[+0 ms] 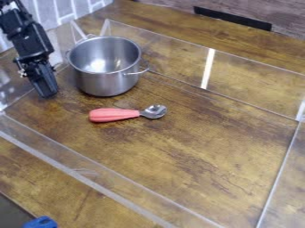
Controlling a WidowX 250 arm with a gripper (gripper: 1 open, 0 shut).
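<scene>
My black gripper (43, 87) is at the left edge of the view, low over the wooden surface just left of a steel pot (105, 80); it looks shut, with nothing visible between its fingers. The pot stands upright and looks empty inside, with handles on its sides. A spoon with a pink handle (113, 115) and a metal bowl end lies in front of the pot, right of and a little below my gripper.
The wooden worktop (202, 156) is bordered by clear strips or walls, with a white strip at the back right. Its middle and right are bare. A blue object (38, 222) sits at the bottom-left corner.
</scene>
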